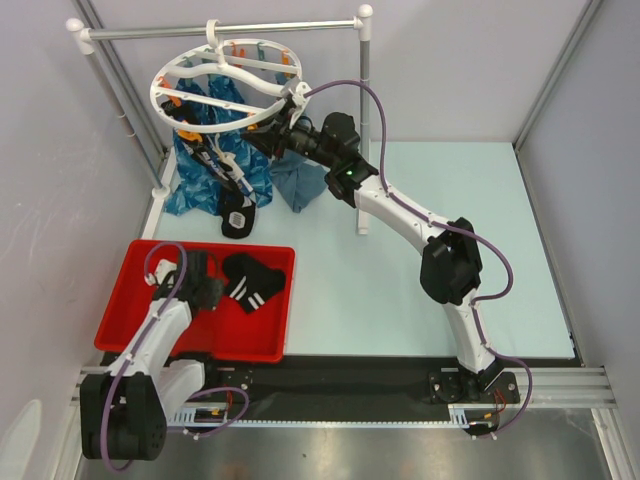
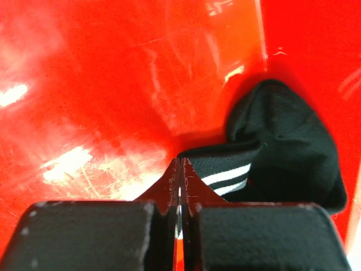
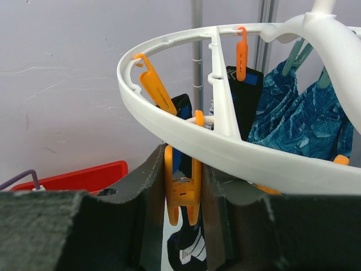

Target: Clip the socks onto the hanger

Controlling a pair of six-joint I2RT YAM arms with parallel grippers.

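Observation:
A black sock with two white stripes (image 1: 252,281) lies in the red bin. My left gripper is shut at the corner of the striped cuff (image 2: 225,169) in the left wrist view; whether cloth is pinched between its tips is hard to tell. The rest of the sock (image 2: 290,144) lies folded to the right of the fingers. Up at the round white hanger (image 1: 228,85), my right gripper is shut on an orange clip (image 3: 183,191), seen in the right wrist view hanging from the ring's rim.
Black socks (image 1: 237,212) and blue patterned cloth (image 1: 205,150) hang below the ring. Other orange clips (image 3: 155,87) sit around it. The red bin (image 1: 285,310) stands at the left, and the white table (image 1: 450,250) is bare on the right.

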